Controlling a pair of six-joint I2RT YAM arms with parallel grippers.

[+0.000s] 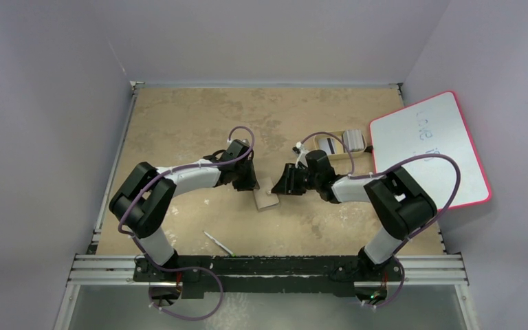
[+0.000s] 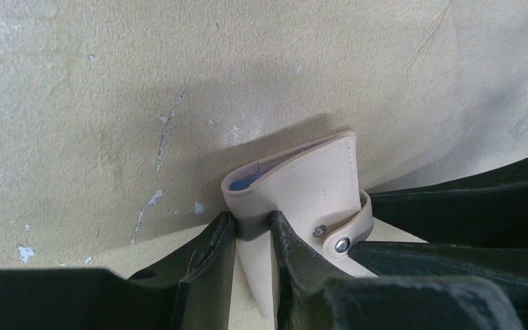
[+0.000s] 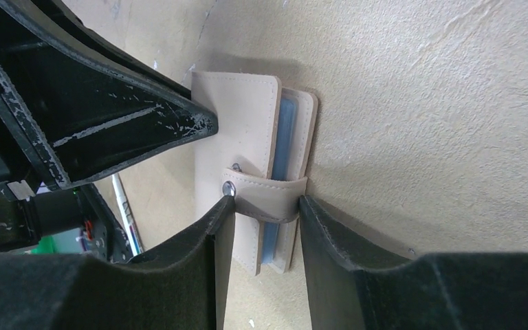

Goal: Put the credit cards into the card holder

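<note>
The pale leather card holder (image 1: 266, 201) lies on the table at centre, between my grippers, with a snap strap (image 3: 268, 196) across its side and a blue sleeve inside. My left gripper has its narrowly parted fingertips around the holder's folded top corner. My right gripper has its fingertips on either side of the strap, pinching at it. In the left wrist view the right gripper's dark fingers stand close beside the holder; in the right wrist view the left one's do.
A box (image 1: 353, 139) with cards sits at back right beside a whiteboard (image 1: 419, 124). A marker (image 1: 216, 242) lies near the front edge. The back and left of the table are otherwise clear.
</note>
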